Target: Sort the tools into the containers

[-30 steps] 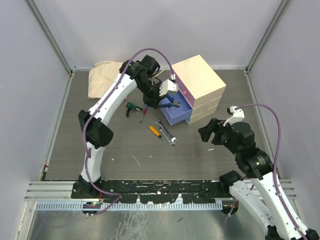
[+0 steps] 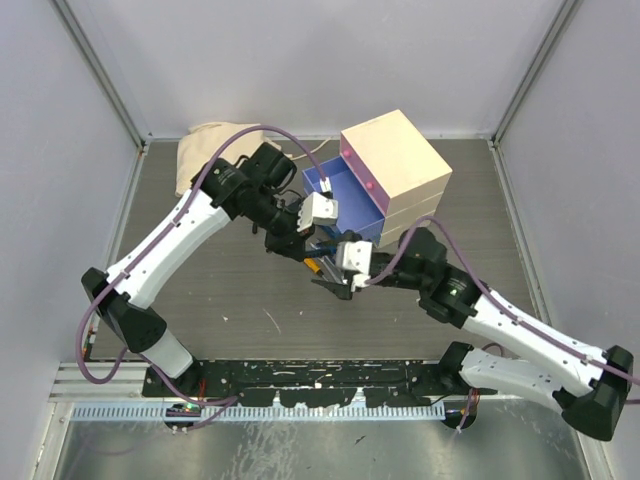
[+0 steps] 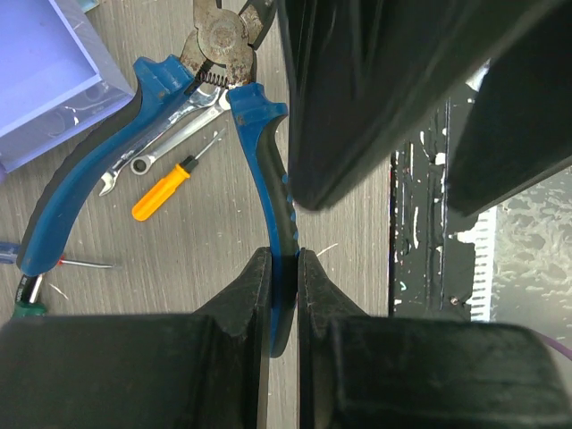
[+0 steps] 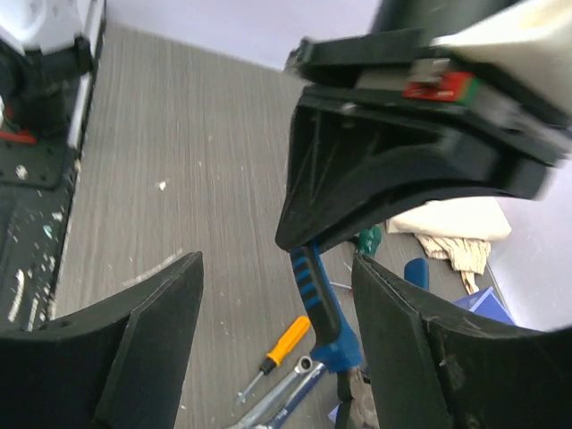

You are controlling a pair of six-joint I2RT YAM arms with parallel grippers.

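Note:
My left gripper is shut on one handle of blue-handled pliers [image 3: 63, 201], which hang over the floor in front of the blue drawer [image 3: 54, 80]. My right gripper is part open, its fingers either side of and just short of the pliers' handle [image 4: 315, 290]; whether it touches them is unclear. Below lie a yellow screwdriver [image 3: 159, 192], wrenches [image 3: 174, 138], another screwdriver [image 3: 85, 263] and a green-handled tool [image 3: 29, 307].
The wooden drawer box [image 2: 395, 160] stands at the back right. A cream cloth [image 2: 205, 150] lies at the back left. Bare floor stretches in front and to the left.
My left gripper has moved toward the front with the pliers, out from over the drawer. My right gripper has swung in leftward from the right side to meet it.

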